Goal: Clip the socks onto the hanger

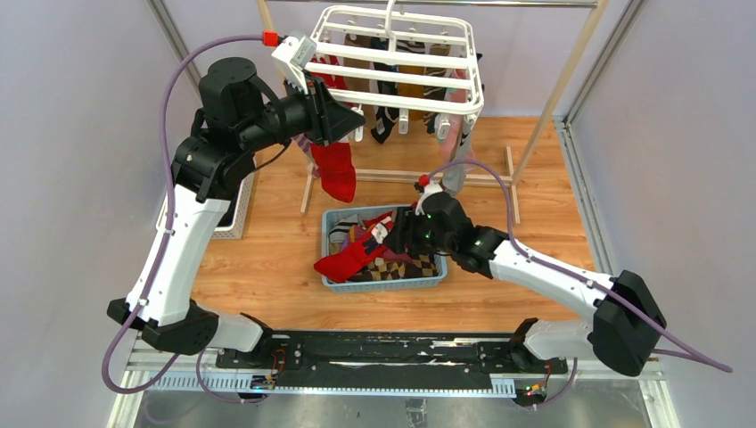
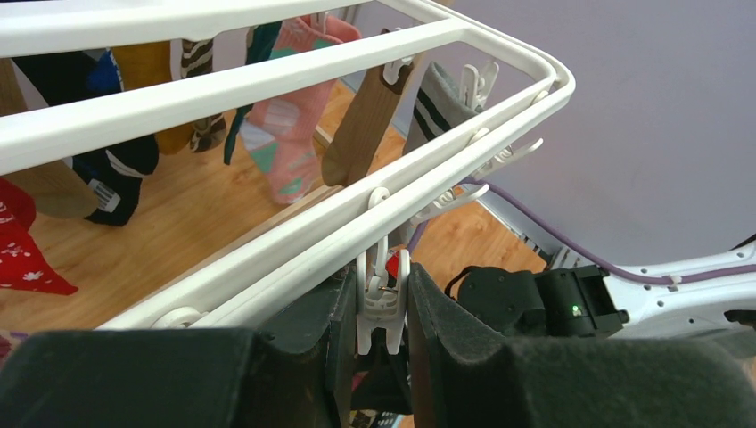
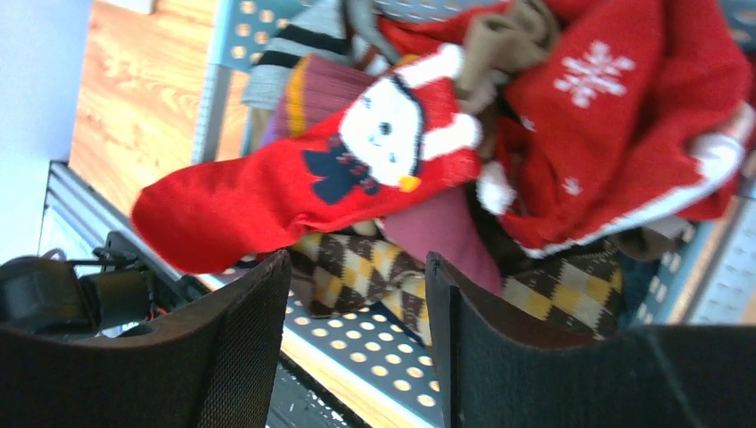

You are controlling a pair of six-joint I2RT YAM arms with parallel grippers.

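Note:
The white hanger [image 1: 397,76] carries socks on its clips. My left gripper is shut on a white clip [image 2: 382,299] at the hanger's near bar, with no sock visible in that clip. Below, the blue basket [image 1: 365,284] holds a pile of socks, with a red penguin sock [image 3: 258,196] lying on top beside red snowflake socks [image 3: 606,134]. My right gripper is open above the basket, empty between its fingers.
A wooden stand [image 1: 562,71] supports the hanger. A white basket [image 1: 227,230] sits at the left, partly behind the left arm. Bare wooden floor [image 1: 481,308] surrounds the blue basket.

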